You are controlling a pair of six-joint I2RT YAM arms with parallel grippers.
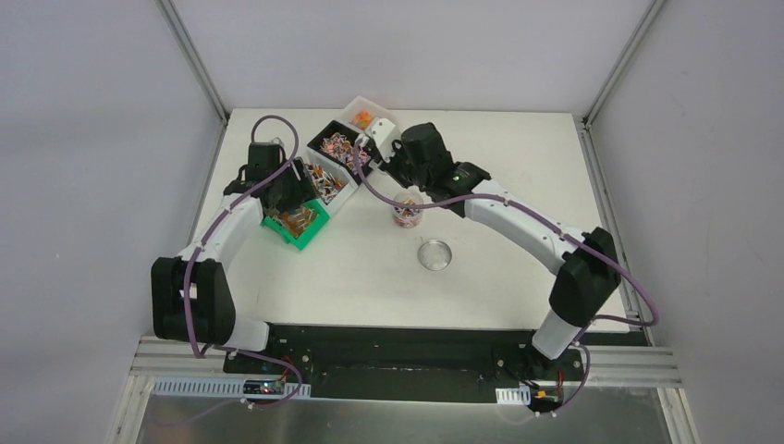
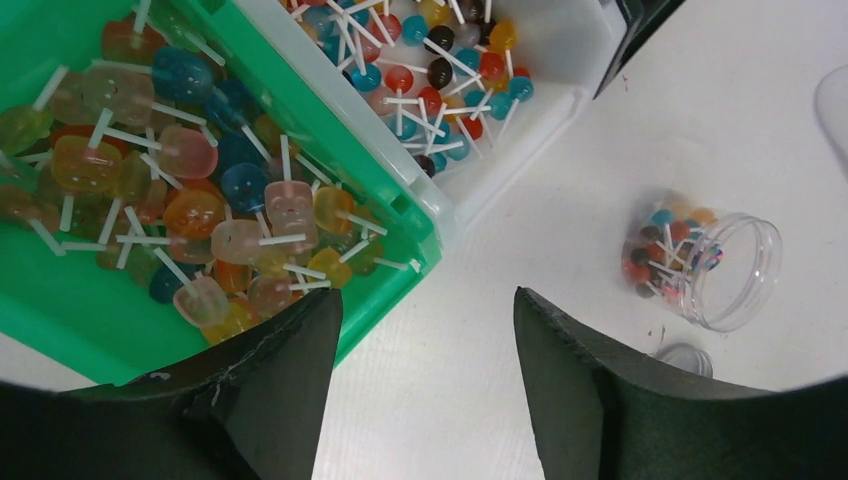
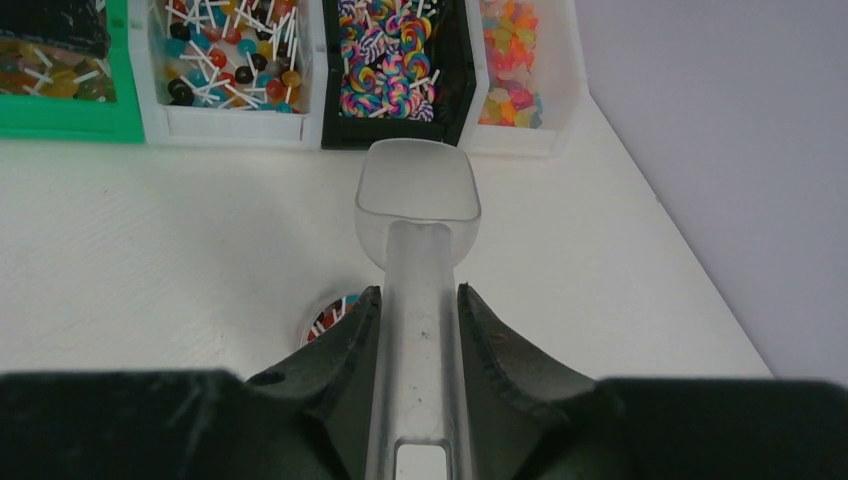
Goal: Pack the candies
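A clear scoop (image 3: 420,190) is held by its handle, with my right gripper shut on it; its bowl looks empty. In the right wrist view the scoop points toward the black bin (image 3: 400,132) of swirl lollipops. My left gripper is open over the green bin (image 2: 400,285), nothing between its fingers. That bin holds large translucent lollipops (image 2: 190,210). Beside it the white bin (image 2: 540,150) has small round lollipops. A clear jar stands lidless, partly filled with round lollipops; in the right wrist view my gripper partly hides it.
A round clear lid (image 1: 434,255) lies near the jar. At the row's far end, a whitish bin (image 1: 373,104) contains orange and pink candies. The table's right side (image 1: 527,148) is free apart from my right arm.
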